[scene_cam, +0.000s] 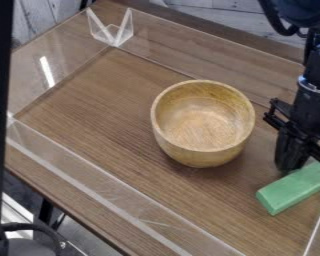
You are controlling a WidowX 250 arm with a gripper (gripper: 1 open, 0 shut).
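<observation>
My black gripper (291, 160) reaches down at the right edge of the camera view, its tip low by the upper end of a green block (290, 195) lying on the wooden table. Its fingers look shut; whether they touch the block cannot be told. A beige bowl (196, 115) stands just left of the gripper, upright and empty.
A clear plastic piece (109, 30) lies at the back left. The wooden table (89, 100) is bare left of the bowl and in front of it. A dark post and a cable (23, 240) occupy the lower left corner.
</observation>
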